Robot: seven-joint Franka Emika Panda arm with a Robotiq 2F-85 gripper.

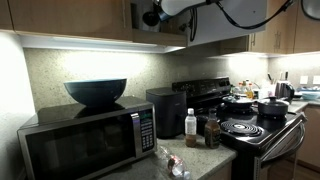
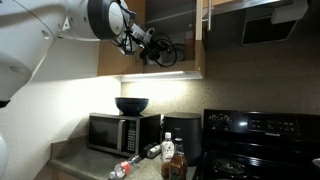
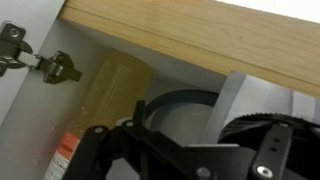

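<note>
My gripper (image 1: 152, 18) is up at the open upper cabinet, above the counter. In exterior view 2 the gripper (image 2: 158, 46) reaches in front of the cabinet's lower shelf. The wrist view looks into the cabinet past the dark fingers (image 3: 137, 135), and the fingers stand open. Beyond them are a dark round-rimmed vessel (image 3: 180, 98) and a pale grey-white object (image 3: 245, 100), partly covered by the gripper. A tan container (image 3: 112, 85) with an orange label stands to the left. Whether anything touches the fingers is unclear.
A wooden cabinet edge (image 3: 200, 35) and a door hinge (image 3: 50, 66) border the opening. Below are a microwave (image 1: 88, 145) carrying a dark bowl (image 1: 95, 92), a black appliance (image 1: 167, 112), bottles (image 1: 191, 127) and a stove (image 1: 245, 128) with cookware.
</note>
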